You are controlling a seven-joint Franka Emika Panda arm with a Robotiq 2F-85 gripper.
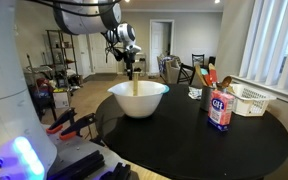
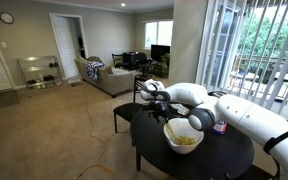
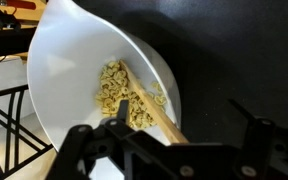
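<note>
A large white bowl [image 1: 134, 100] with a spout stands on the dark round table. Small pale yellow pieces [image 3: 129, 96] lie in its bottom. A light wooden stick or utensil handle [image 3: 152, 108] leans inside the bowl and rises past the rim; its upper end also shows in exterior view 1. My gripper is open above the bowl's rim, its dark fingers spread wide on either side of the stick. The stick passes across the gap in the wrist view, but I cannot tell its depth relative to the fingertips.
To the right of the bowl stands a red and blue carton [image 1: 220, 108]. Behind it are a holder with utensils [image 1: 208, 88] and a white basket [image 1: 249, 98]. A crumpled white cloth or paper [image 1: 195, 92] sits near the table's far edge. The table's front middle is clear.
</note>
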